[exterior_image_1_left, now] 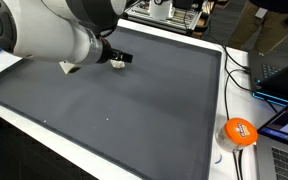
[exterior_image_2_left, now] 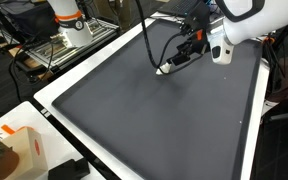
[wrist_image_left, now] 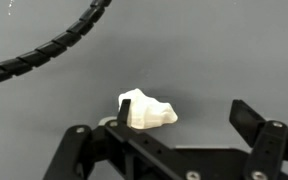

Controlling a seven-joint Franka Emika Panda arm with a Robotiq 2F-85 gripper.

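Note:
A small white, irregular, crumpled-looking object [wrist_image_left: 152,110] lies on the dark grey table. In the wrist view it sits close to the left finger [wrist_image_left: 123,112], partly behind it. My gripper is open, with a wide gap between its fingers and bare table towards the right one. Exterior view 1 has the white object [exterior_image_1_left: 118,65] just below the gripper [exterior_image_1_left: 116,56], near the table's far side. From the other side, the white object [exterior_image_2_left: 165,69] shows beneath the dark gripper [exterior_image_2_left: 189,47]. Whether a finger touches it, I cannot tell.
The other pale item [exterior_image_1_left: 68,68] that shows below the arm, mostly hidden, is part of the arm itself. A black spiral-wrapped cable [wrist_image_left: 46,49] hangs across the wrist view. An orange-lidded container [exterior_image_1_left: 237,134] and laptops stand off the right side. Most of the table [exterior_image_1_left: 144,115] is clear.

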